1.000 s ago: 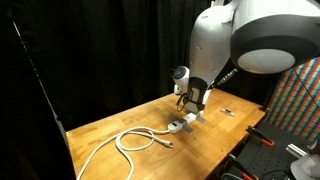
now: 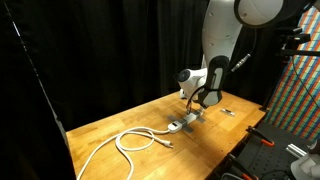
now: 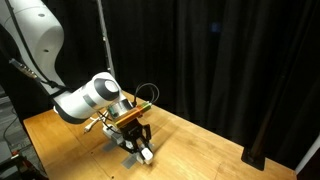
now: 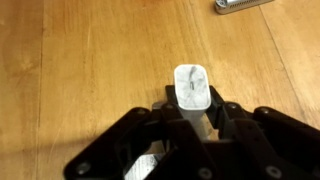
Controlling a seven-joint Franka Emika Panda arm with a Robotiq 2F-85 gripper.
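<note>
A small white object with a rounded, box-like end [image 4: 192, 85] is pinched between the dark fingers of my gripper in the wrist view; what exactly it is cannot be told. In exterior view 2 the gripper [image 3: 138, 143] is low over the wooden table, with the white object [image 3: 147, 156] at its tips. Exterior view 1 has the gripper [image 2: 203, 105] close behind a white power strip [image 2: 177, 126]. The fingers partly hide the held piece.
A long white cable [image 2: 125, 149] lies looped across the table's left front. A small metallic item [image 2: 228, 112] rests to the gripper's right. Behind the table hangs a black curtain [image 2: 120, 50]. The table's left rear is bare.
In exterior view 1 the arm and gripper have shifted to the right over the last second. The power strip and cable have stayed where they were.
</note>
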